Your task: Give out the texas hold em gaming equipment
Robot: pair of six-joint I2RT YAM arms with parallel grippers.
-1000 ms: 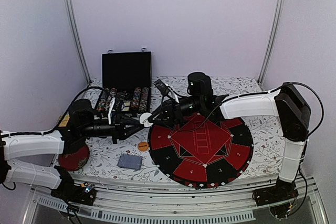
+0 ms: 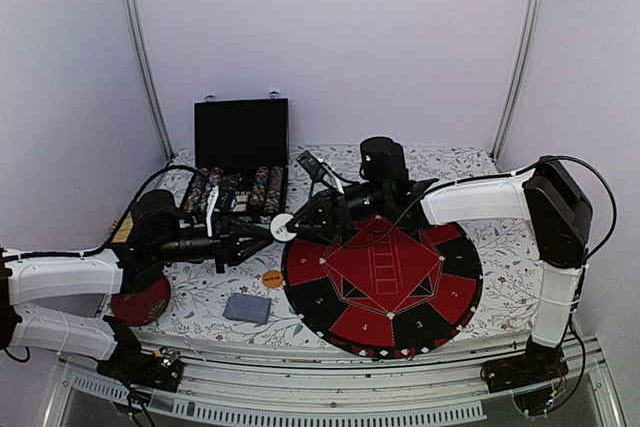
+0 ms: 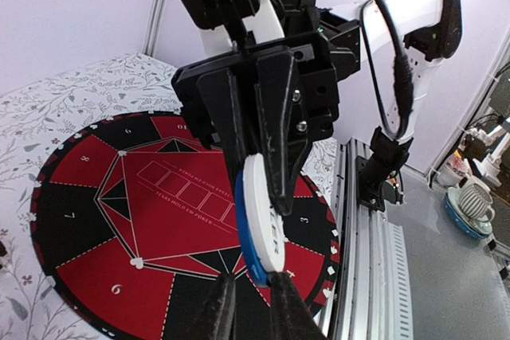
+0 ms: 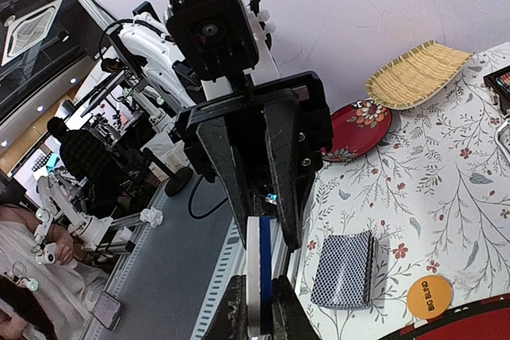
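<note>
A white-and-blue disc (image 2: 281, 228) is held up between my grippers, left of the round poker mat (image 2: 385, 317). My right gripper (image 2: 292, 224) is shut on it; the right wrist view shows the disc (image 4: 259, 276) edge-on. My left gripper (image 2: 262, 235) faces it from the left, part open, its tips at the disc's near edge; whether they touch it I cannot tell. An orange "Big Blind" disc (image 2: 272, 278) and a card deck (image 2: 247, 308) lie on the table. The open chip case (image 2: 240, 132) stands behind the left arm.
A red plate (image 4: 358, 129) and a woven tray (image 4: 414, 73) lie at the table's left side. The floral cloth is clear at the right of the mat and along the back right.
The white face of the held disc shows more fully in the top view than a second ago. My left gripper has shifted very slightly; little else has moved.
</note>
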